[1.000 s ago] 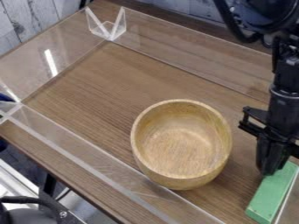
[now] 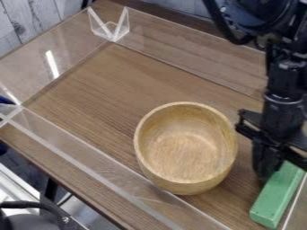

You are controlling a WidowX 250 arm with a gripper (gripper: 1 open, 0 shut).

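A round light wooden bowl point(image 2: 182, 144) sits on the table just left of my gripper point(image 2: 267, 157). A green rectangular block point(image 2: 276, 198) lies at the lower right, partly beneath the gripper. The black gripper comes down from the top right, its fingertips just over the block's upper end beside the bowl's right rim. It looks shut, and I see nothing held in it; whether it touches the block I cannot tell.
The wooden table point(image 2: 108, 90) is clear left of and behind the bowl. Transparent walls edge the table, with a clear bracket point(image 2: 109, 27) at the back left.
The arm and gripper have moved slightly to the left, closer to the bowl. The bowl and green block look to be where they were.
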